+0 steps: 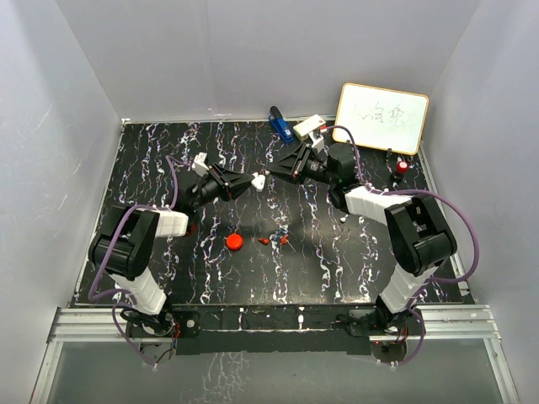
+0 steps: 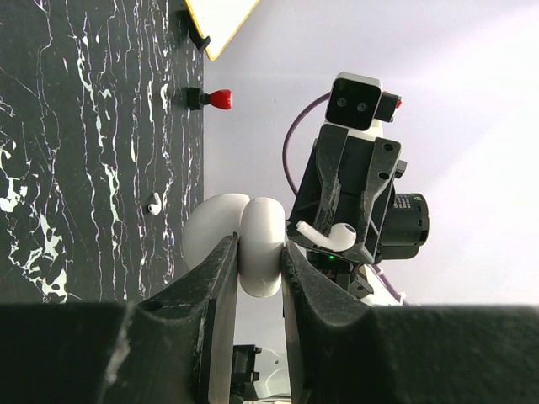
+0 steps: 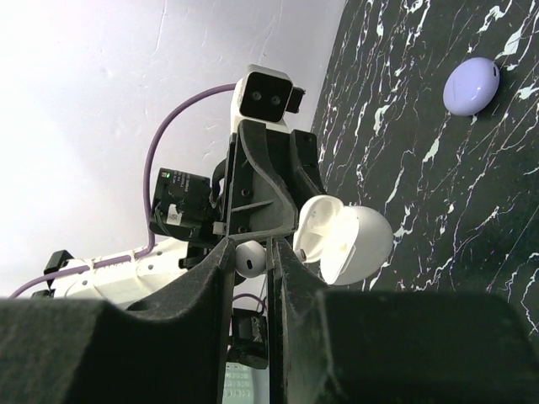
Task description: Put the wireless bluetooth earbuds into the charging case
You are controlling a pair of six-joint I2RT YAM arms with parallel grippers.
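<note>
The white charging case (image 1: pixel 258 182) is held up over the middle of the table with its lid open; my left gripper is shut on it. Just right of it in the top view is my right gripper (image 1: pixel 271 168), with a white earbud (image 3: pixel 250 259) between its fingertips. In the left wrist view that earbud (image 2: pixel 328 236) points toward the case. In the right wrist view the case (image 3: pixel 354 240) shows its open inside, close beside the earbud.
A whiteboard (image 1: pixel 381 118), blue object (image 1: pixel 280 124) and pale box (image 1: pixel 310 126) lie at the back. A red round object (image 1: pixel 234 241) and small red pieces sit in front of the grippers. A red-topped object (image 1: pixel 401 168) stands right.
</note>
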